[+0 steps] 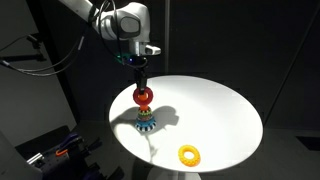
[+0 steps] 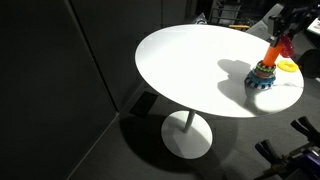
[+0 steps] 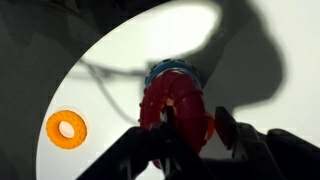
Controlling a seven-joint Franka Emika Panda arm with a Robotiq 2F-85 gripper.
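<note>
A red ring hangs upright at the top of the ring stack, held in my gripper, which is shut on it. Beneath it the stacking toy stands on the table with a blue ring low down and smaller rings above. Its orange post shows beside the red ring in exterior view 2. In the wrist view the red ring covers much of the stack, with only some blue visible behind it. The fingertips are dark there and hard to make out.
A yellow-orange ring lies flat near the edge of the round white table, apart from the stack. The table's far and right parts are clear.
</note>
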